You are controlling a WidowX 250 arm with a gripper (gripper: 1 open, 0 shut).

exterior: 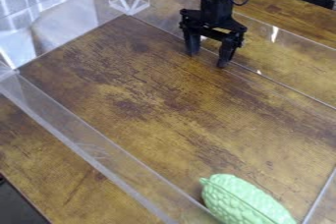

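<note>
The black gripper [210, 41] hangs at the top centre of the camera view, low over the far part of the wooden surface, beside the clear back wall. Its two fingers point down and stand apart, with nothing visible between them. A pale green, ridged oblong object [245, 200] lies at the bottom right, far from the gripper.
Clear low walls [66, 140] border the wooden floor [144, 100], whose middle and left are empty. Crumpled pale fabric or plastic [33, 2] sits outside at the top left. More wooden surface lies behind the back wall.
</note>
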